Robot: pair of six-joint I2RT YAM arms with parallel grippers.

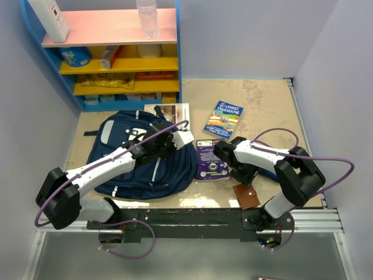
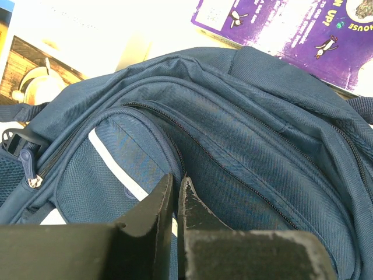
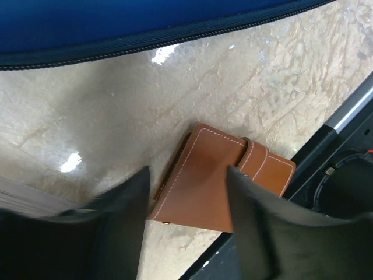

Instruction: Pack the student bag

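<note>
The navy student bag (image 1: pixel 125 166) lies flat on the left of the table. My left gripper is shut on a fold of its fabric beside a zipper. A brown leather wallet (image 3: pixel 195 175) rests near the table's front edge. Above it, my right gripper stands open with nothing gripped. A blue zippered case (image 3: pixel 145 23) is partly visible behind the wallet, mostly hidden by the arm in the top view. Between bag and right arm lies a purple book (image 1: pixel 211 158); a blue treehouse book (image 1: pixel 224 119) is farther back.
A shelf unit (image 1: pixel 122 61) with bottles and packets stands at the back left. Another printed book (image 1: pixel 175 111) lies partly under the bag's top edge. Bare tabletop (image 1: pixel 262 105) shows at the back right.
</note>
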